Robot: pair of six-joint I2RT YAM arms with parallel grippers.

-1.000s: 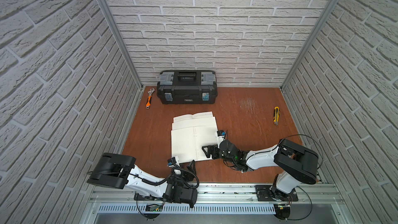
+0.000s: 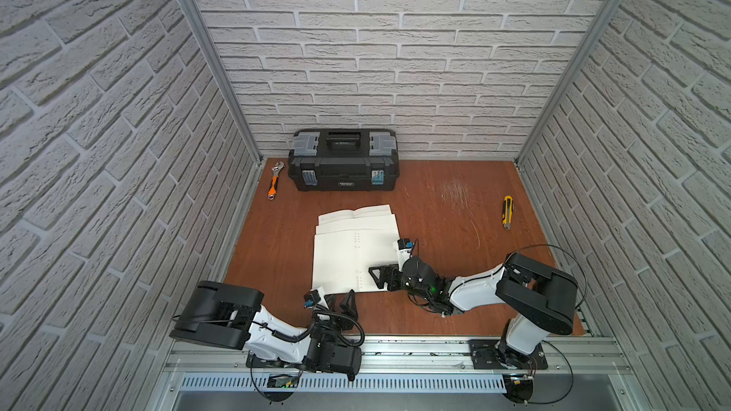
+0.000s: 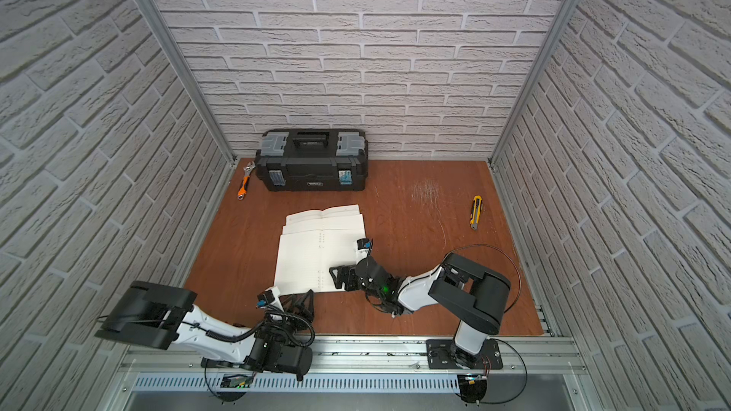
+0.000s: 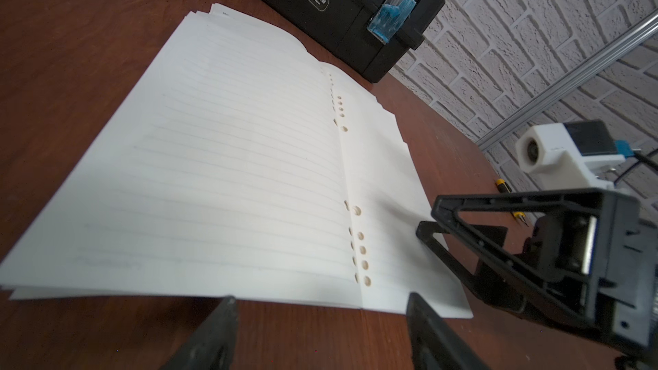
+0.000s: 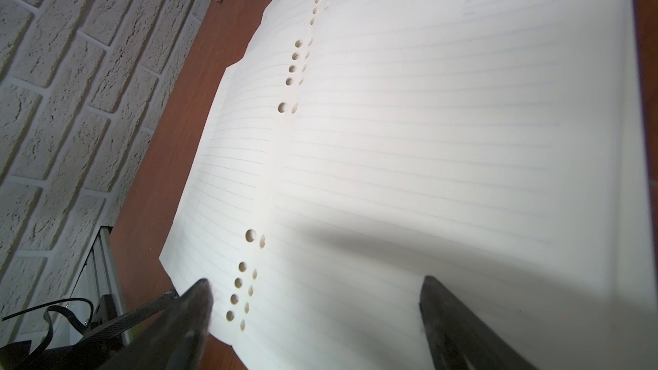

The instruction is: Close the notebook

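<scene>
The white lined notebook (image 2: 339, 258) lies open on the wooden table, its pages offset in steps, holes along the middle. My left gripper (image 2: 335, 303) is at its front left edge, low, fingers apart; in the left wrist view the near page edge sits just beyond the blurred fingertips (image 4: 216, 332). My right gripper (image 3: 342, 277) stands open over the front right page, casting a shadow on it in the right wrist view; whether it touches the paper is unclear.
A black toolbox (image 2: 342, 167) stands at the back, an orange-handled wrench (image 2: 274, 182) to its left. A yellow utility knife (image 2: 507, 211) lies at the right. The table's back right is clear except for the utility knife.
My left gripper has moved slightly back and left, and the notebook's front edge has shifted a little the same way. The right gripper has moved slightly left.
</scene>
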